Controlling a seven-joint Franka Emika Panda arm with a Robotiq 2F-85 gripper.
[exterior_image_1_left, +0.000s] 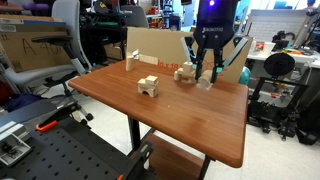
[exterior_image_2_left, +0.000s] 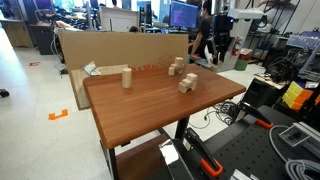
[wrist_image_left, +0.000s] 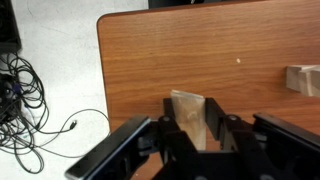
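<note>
My gripper hangs over the back right part of the wooden table, shut on a pale wood-coloured piece. In the wrist view, this pale piece shows between the dark fingers, with the brown tabletop beneath. Its exact shape is blurred. A small stack of pale wooden blocks stands nearer the table's left middle. Behind and to the left of my gripper is another pale stack, partly hard to make out. An upright pale cylinder stands at the far left.
The brown table is bare across its front and right. A cardboard panel rises along one long side. Loose black cables lie on the floor past the table's edge.
</note>
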